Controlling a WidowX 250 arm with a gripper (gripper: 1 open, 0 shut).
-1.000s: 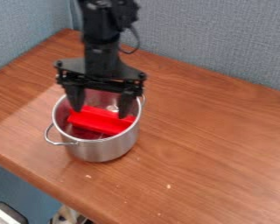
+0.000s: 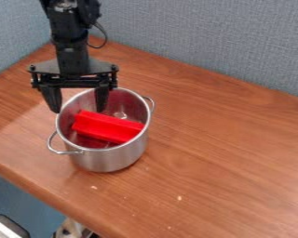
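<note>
A steel pot (image 2: 108, 158) with two wire handles stands on the wooden table near the front left. Inside it lies a long red bar-shaped object (image 2: 107, 127). My black gripper (image 2: 77, 99) hangs over the back left of the pot, its two fingers wide apart and empty, one outside the left rim and the other above the pot's opening.
The wooden table (image 2: 226, 167) is bare to the right and behind the pot. A grey wall (image 2: 214, 42) runs along the back. The table's front left edge drops off to a blue floor, with some white object at the lower corner.
My gripper has moved left, from over the pot's middle and right side to over its back left. The pot and red object look unmoved.
</note>
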